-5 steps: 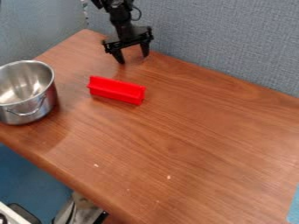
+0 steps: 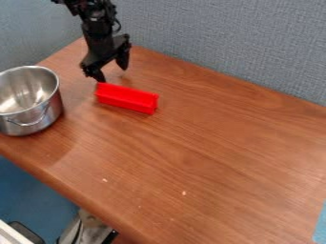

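My black gripper (image 2: 110, 63) hangs at the upper left of the camera view with its fingers spread open, low over the wooden table (image 2: 216, 162), just behind a red block (image 2: 126, 97). The block lies on its side on the table, to the right of a steel pot (image 2: 27, 100). Nothing shows between the fingers.
The pot stands at the table's left edge. A grey wall (image 2: 235, 38) runs along the back. The middle and right of the table are clear. Some pale equipment with cables sits below the front left edge.
My gripper has come forward and down from near the back wall toward the red block, moving slightly left. The block and pot are unmoved.
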